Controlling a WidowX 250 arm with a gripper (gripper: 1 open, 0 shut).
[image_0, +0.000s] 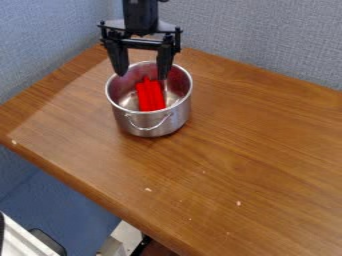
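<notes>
A steel pot (150, 118) with a wire handle stands on the wooden table (241, 170), a red block (150, 96) inside it. My black gripper (140, 64) is open over the pot, its two fingers apart and pointing down at the rim and into the opening, above the red block.
The table is clear to the right and in front of the pot. Blue-grey padded surfaces lie behind the table and along its left edge. A white object (22, 242) sits at the lower left, off the table.
</notes>
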